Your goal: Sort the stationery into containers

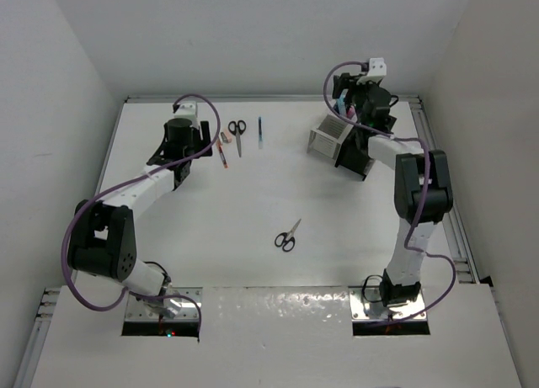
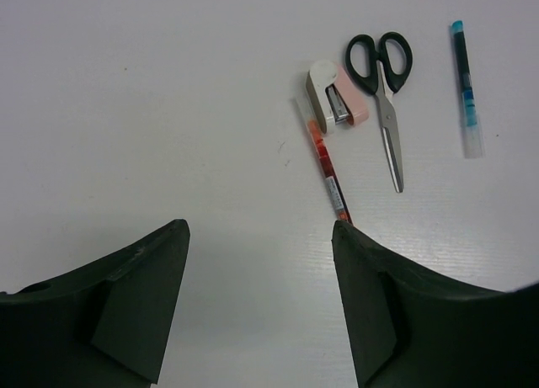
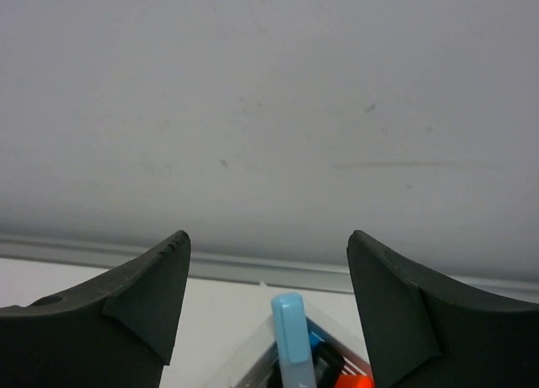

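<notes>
My left gripper is open and empty above the table. Beyond it lie an orange pen [image 2: 331, 182], a pink-and-white stapler [image 2: 352, 102], black-handled scissors [image 2: 387, 123] and a blue pen [image 2: 465, 77]. A second pair of scissors [image 1: 286, 236] lies at front centre. My right gripper is open over the desk organiser [image 1: 328, 135] at the back right; a light-blue item [image 3: 291, 329] stands upright in it, below and between the fingers, among other dark, blue and red items.
The white table [image 1: 210, 228] is largely clear in the middle and front. Its back rail and wall border the organiser, which my right arm partly hides.
</notes>
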